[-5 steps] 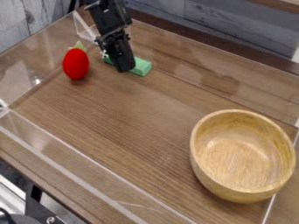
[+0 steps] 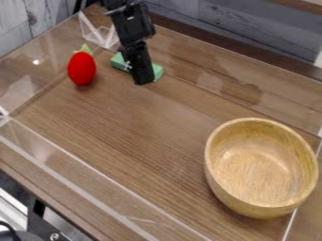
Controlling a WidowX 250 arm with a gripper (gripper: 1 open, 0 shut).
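My black gripper (image 2: 143, 72) reaches down from the top of the view over a green block (image 2: 126, 60) on the wooden table (image 2: 151, 151), its tip at the block's right part. It looks shut, and I see nothing clearly between its fingers. A red oval object (image 2: 82, 69) lies to the left, with a small light green item (image 2: 85, 49) partly behind it.
A large yellow bowl (image 2: 259, 167) occupies the lower right. The middle and lower left of the table are clear. A white wall bounds the back, and the table's edges show at left.
My gripper has shifted to the right over the green block, which now shows more to the left of the fingers. The red object and the bowl are unmoved.
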